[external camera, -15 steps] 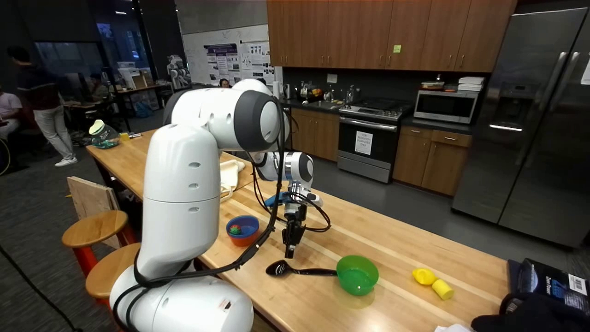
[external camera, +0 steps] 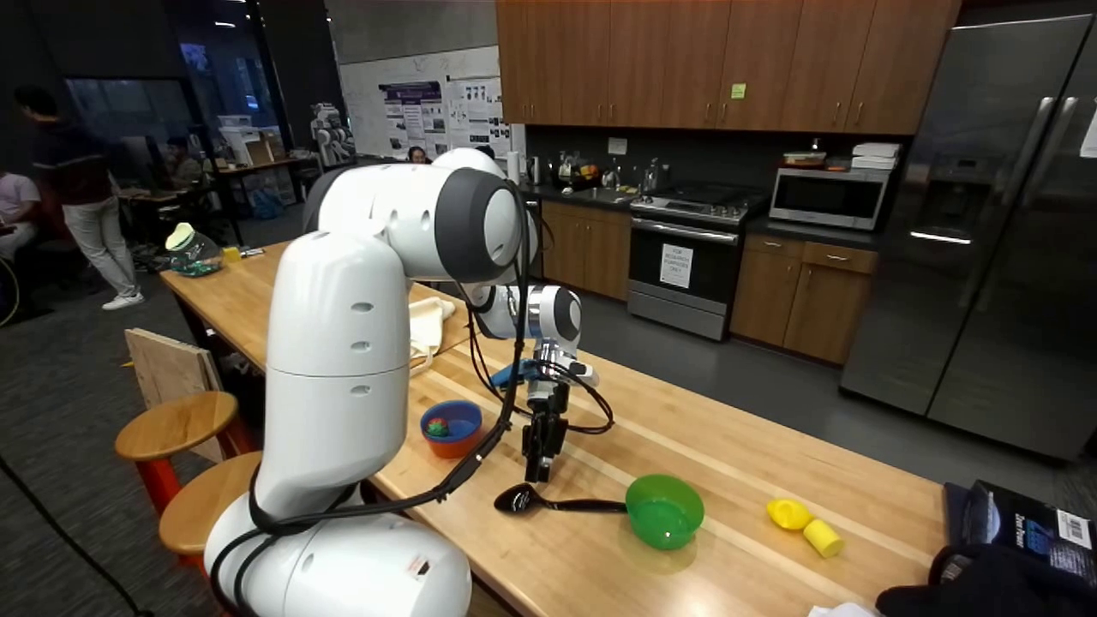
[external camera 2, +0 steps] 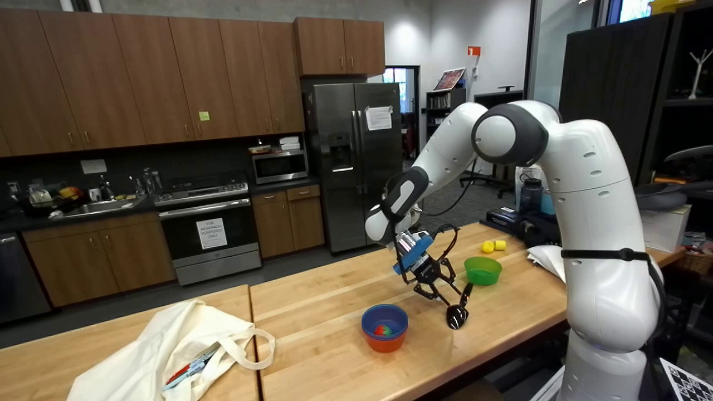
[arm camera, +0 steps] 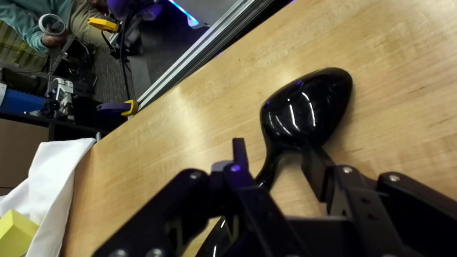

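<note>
A black spoon (arm camera: 306, 111) lies on the wooden table, its handle (external camera: 588, 505) reaching to the green bowl (external camera: 663, 514). My gripper is low and tilted over it, near the neck where handle meets spoon head. In the wrist view its fingers (arm camera: 240, 156) are parted, with the neck running through the gap as seen from there. Whether either finger touches the spoon, I cannot tell. Part of the handle is hidden behind the gripper in that view.
A blue bowl (external camera 2: 384, 318) stacked in an orange one (external camera 2: 385, 343) holds a strawberry. Two yellow items (external camera: 788, 513) lie beyond the green bowl. A cream cloth bag (external camera 2: 154, 347) covers the neighbouring table. Table room is clear behind the arm.
My gripper has shifted slightly, its fingertips a touch lower and left in exterior view 1. The spoon and bowls have stayed put.
</note>
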